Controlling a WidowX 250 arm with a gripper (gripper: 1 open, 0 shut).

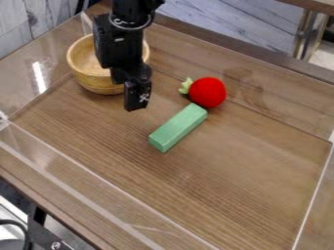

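Observation:
My black gripper (127, 90) hangs over the right part of a wooden bowl (86, 66) at the upper left, its fingers pointing down and open. To its right on the wooden table lie a red tomato-like object (206, 93) with a green top and, lower, a light green bar (178, 128) set diagonally. The bowl's right side is partly hidden behind the gripper, so its contents there cannot be seen fully.
The wooden table (170, 195) is bare across its front and right. A pale shelf edge (315, 8) is at the top right corner. A black cable (11, 225) lies at the lower left.

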